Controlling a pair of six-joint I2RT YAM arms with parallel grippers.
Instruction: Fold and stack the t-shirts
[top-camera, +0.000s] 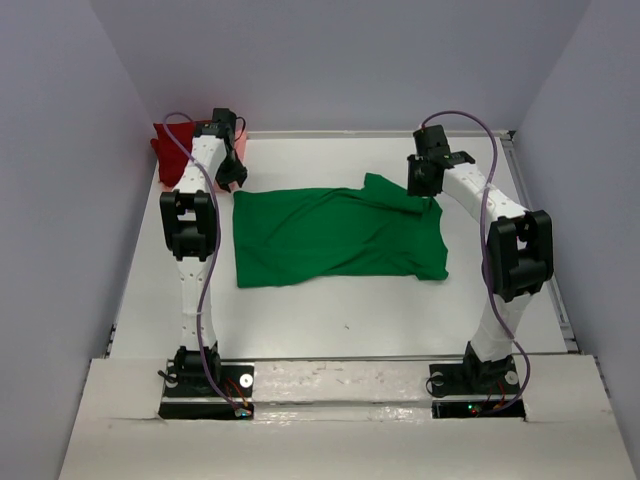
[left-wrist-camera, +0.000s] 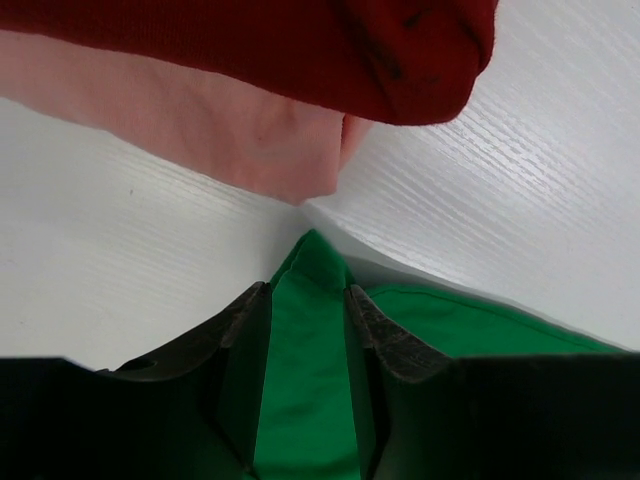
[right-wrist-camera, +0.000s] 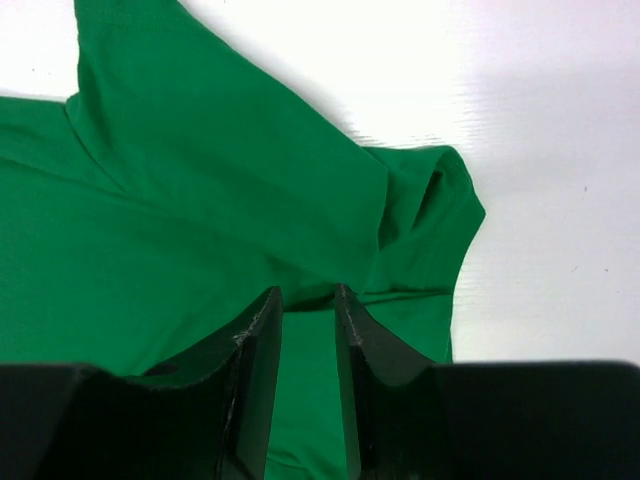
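Observation:
A green t-shirt (top-camera: 320, 240) lies spread lengthwise across the table, its upper right part folded over as a loose flap (right-wrist-camera: 230, 150). My left gripper (top-camera: 235, 187) is over the shirt's upper left corner (left-wrist-camera: 318, 262); its fingers stand apart, with the corner visible beyond and between the tips. Above the shirt's upper right end is my right gripper (top-camera: 424, 195). In the right wrist view its fingers (right-wrist-camera: 262, 335) are also apart, and a folded edge of the green cloth shows between the tips. Neither gripper visibly pinches any fabric.
Folded red cloth (top-camera: 172, 150) and pink cloth (left-wrist-camera: 230, 130) are stacked at the back left, just beyond the left gripper. Bare white table (top-camera: 330, 325) lies in front of the shirt. Grey walls stand at the back and both sides.

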